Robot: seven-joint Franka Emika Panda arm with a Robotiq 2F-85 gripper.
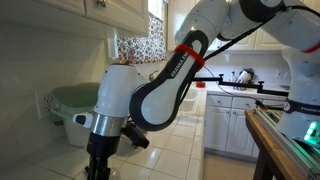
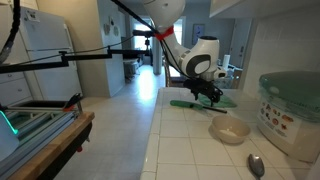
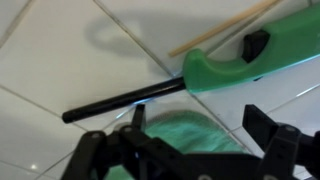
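Observation:
A green lighter point(image 3: 240, 68) with a long black tube point(image 3: 120, 100) lies across the white tiles in the wrist view. Below it is a green cloth point(image 3: 190, 130), partly covered by my gripper, whose two fingers stand wide apart with nothing gripped between them. In exterior view 2 the gripper point(image 2: 208, 96) points down over the counter, close to the cloth point(image 2: 224, 101); the lighter point(image 2: 184, 104) shows just nearer the camera. Exterior view 1 has the gripper point(image 1: 98, 168) low at the bottom edge, its tips hard to make out.
A thin wooden stick point(image 3: 215, 30) lies beside the lighter. Nearer the camera in exterior view 2 are a pale bowl point(image 2: 229, 128), a dark spoon point(image 2: 256, 165) and a large green-lidded container point(image 2: 288, 98) along the wall. Tiles left of the bowl are clear.

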